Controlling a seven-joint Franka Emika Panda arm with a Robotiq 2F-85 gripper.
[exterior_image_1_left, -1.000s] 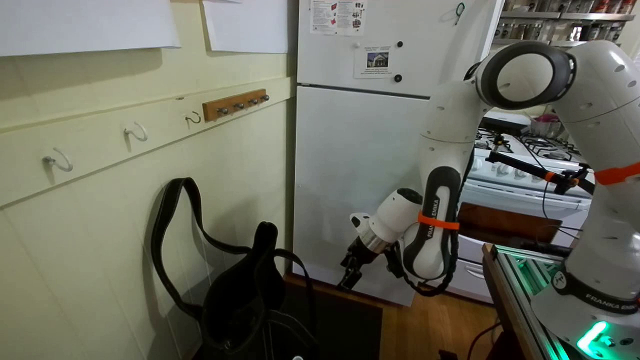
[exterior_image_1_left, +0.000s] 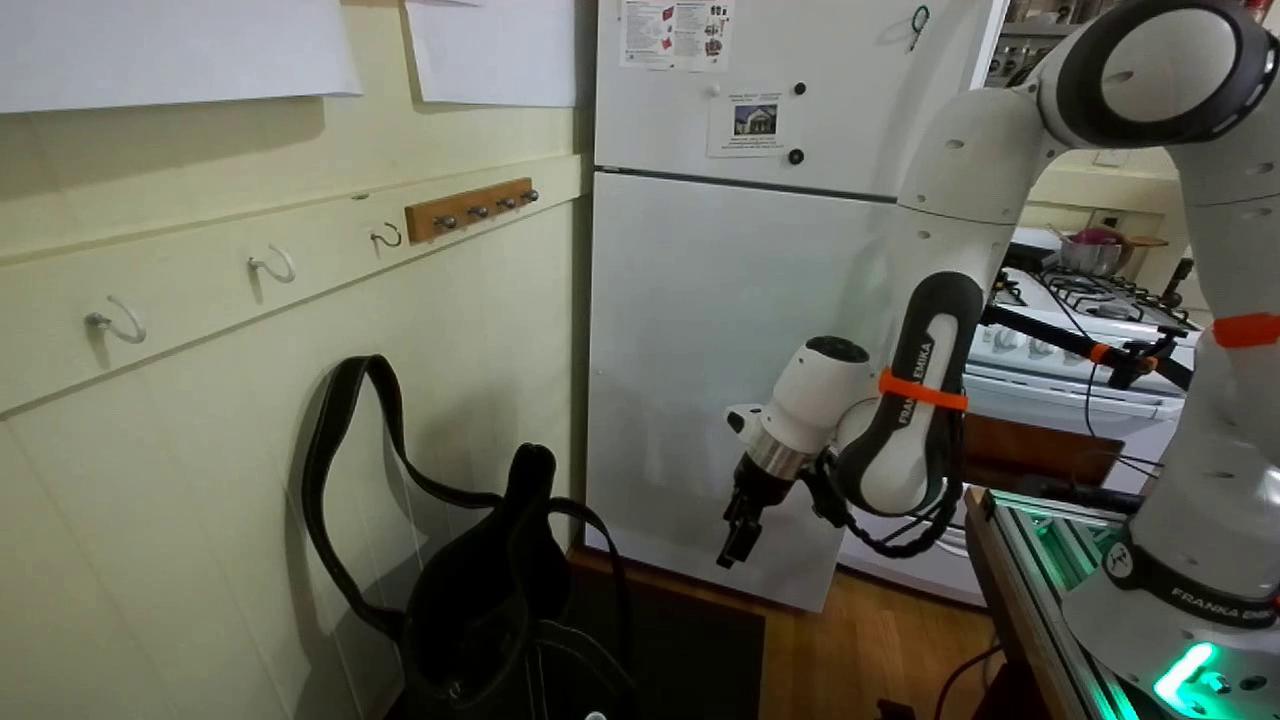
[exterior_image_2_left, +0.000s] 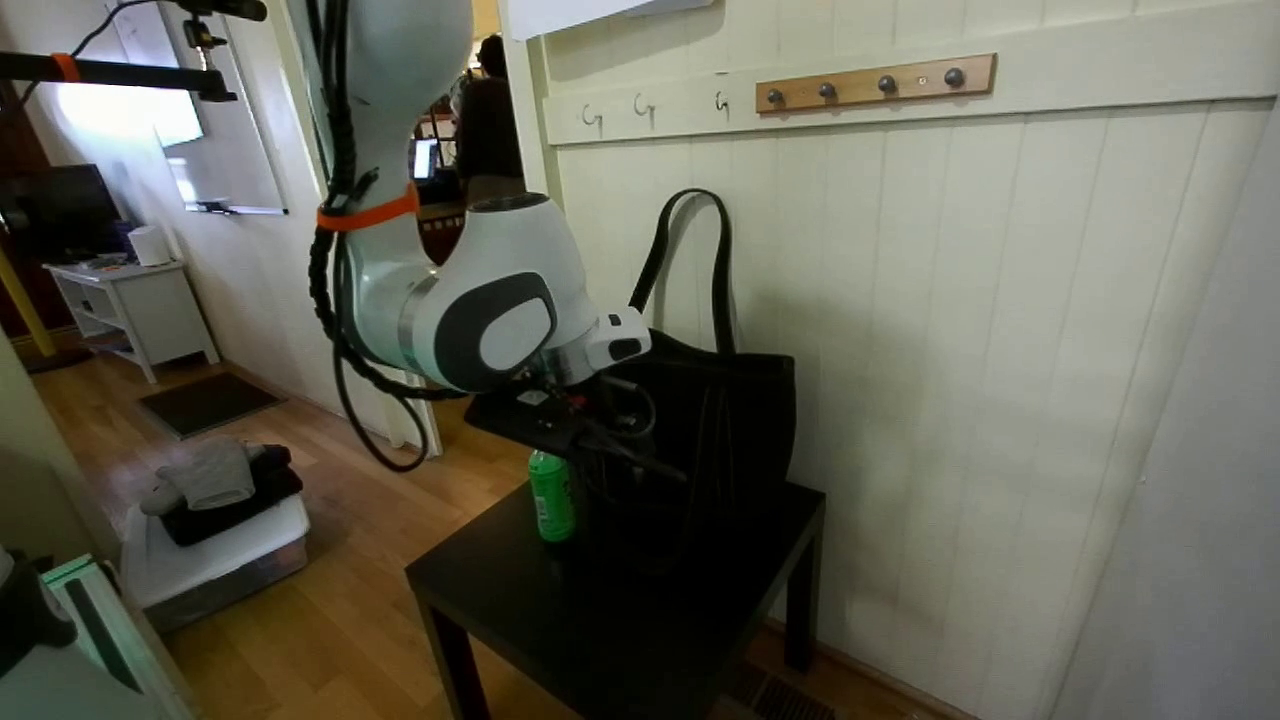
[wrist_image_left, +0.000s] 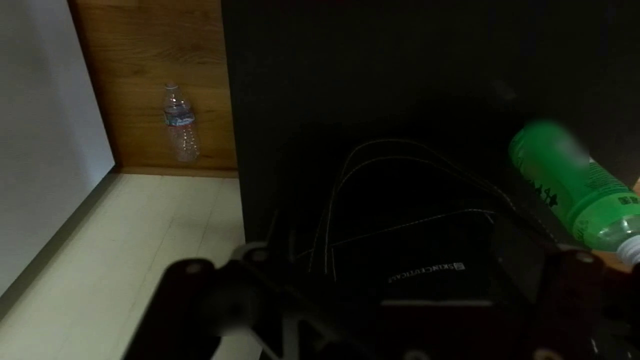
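Observation:
A black tote bag (exterior_image_1_left: 480, 600) stands on a black side table (exterior_image_2_left: 504, 612) against the wall, one strap looped up along the wall. Its printed label and pale stitching show in the wrist view. My gripper (exterior_image_1_left: 734, 546) is in the air to the bag's right in exterior view 1, apart from it. In the wrist view dark fingers (wrist_image_left: 180, 300) stand wide, with nothing held between them; the bag lies behind the gap. A green bottle (exterior_image_2_left: 552, 494) with a white cap is on the table by the bag. In exterior view 2 the hand hides part of the bag.
White hooks (exterior_image_1_left: 270, 264) and a wooden peg rack (exterior_image_1_left: 470, 210) are fixed to the wall. A fridge (exterior_image_1_left: 720, 360) stands behind my arm. On the floor lies a clear plastic bottle (wrist_image_left: 180, 129). The table's front part is bare.
My arm has risen and moved to the right in exterior view 1, taking the gripper up and farther from the bag. The bag has stayed in place.

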